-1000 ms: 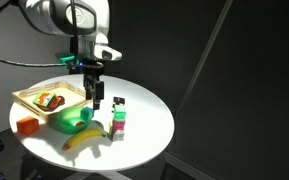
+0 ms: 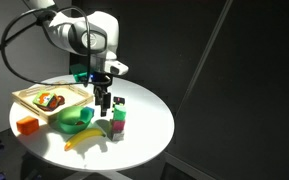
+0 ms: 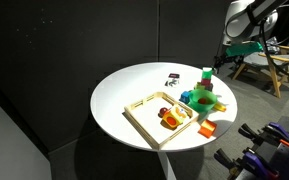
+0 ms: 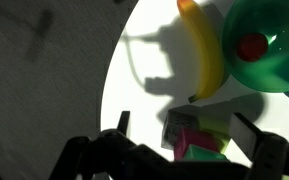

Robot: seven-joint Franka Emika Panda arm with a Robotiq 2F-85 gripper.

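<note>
My gripper (image 2: 104, 104) hangs just left of a small upright stack of blocks in exterior view 1. The stack has a green block (image 2: 119, 114) on top and a pink block (image 2: 118, 126) beneath it. In the wrist view the gripper stands open, its fingers wide apart. The green block (image 4: 204, 153) and pink block (image 4: 187, 140) show in the gap, below the fingertips' line. No object is held. A yellow banana (image 4: 206, 50) lies near the stack, beside a green bowl (image 4: 282, 68) containing a red item (image 4: 252, 46).
A wooden tray (image 3: 136, 121) with colourful items stands beside the bowl. An orange block (image 2: 27, 126) lies at the table's left. Small dark objects (image 3: 172, 78) sit farther off. The white table's right part is clear in exterior view 1.
In exterior view 1 my gripper has moved right and slightly down, closer to the block stack. The objects on the table have not visibly moved.
</note>
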